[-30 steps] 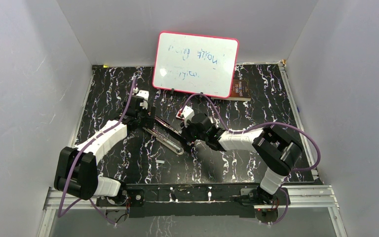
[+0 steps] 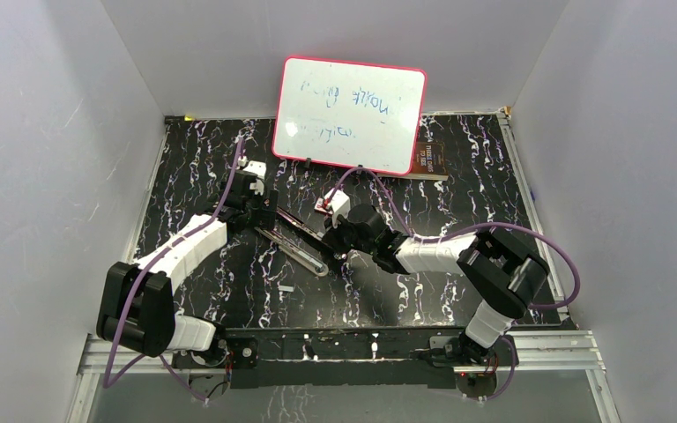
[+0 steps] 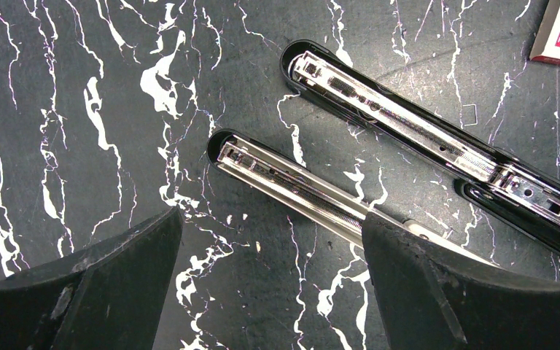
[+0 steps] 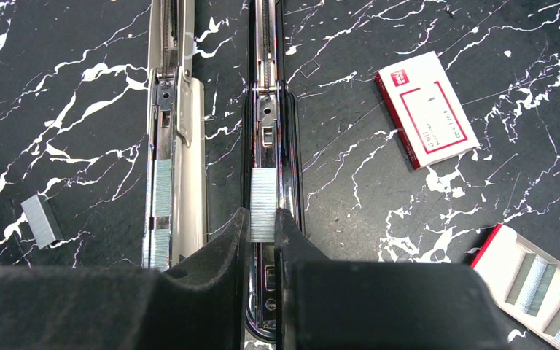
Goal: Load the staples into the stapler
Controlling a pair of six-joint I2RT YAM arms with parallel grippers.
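Both staplers lie folded open: a black stapler (image 4: 296, 168) and a light beige one (image 4: 193, 168). Gripped near its lower end, a grey staple strip (image 4: 264, 191) is between the tips of my right gripper, which is shut on it. That strip lines up with the black stapler's channel; whether it rests fully inside is hard to tell. Strips of staples (image 4: 162, 182) lie in the beige stapler's channel. My left gripper stands open near the far ends of both staplers, nothing held.
A loose staple strip (image 4: 41, 221) lies on the table left of the beige stapler. On the other side are a red-and-white staple box (image 4: 429, 109) and an open tray (image 4: 493, 271) holding several strips. A whiteboard (image 2: 350, 115) stands at the back.
My right arm has shifted slightly to the right and toward the front, its gripper staying at the black stapler. The left arm and both staplers have not moved.
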